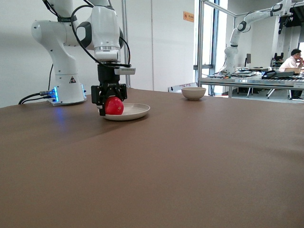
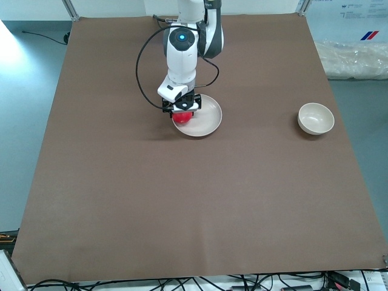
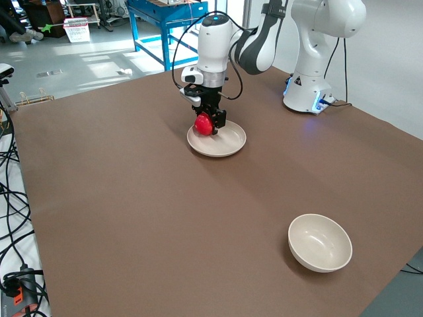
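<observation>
A red ball (image 2: 182,117) sits on or just over a shallow white plate (image 2: 207,120), directly beneath my black gripper (image 1: 107,107). In the top view the gripper's fingers come down around the red ball (image 1: 114,106); the right view shows the ball (image 3: 203,124) between or against them over the plate (image 3: 225,144). Whether the fingers press on the ball or stand loose around it cannot be told.
A white bowl (image 2: 316,118) stands apart to the right in the left view, near the table edge. The brown tabletop (image 2: 194,206) is otherwise clear. Cables run along the near edge, outside the table.
</observation>
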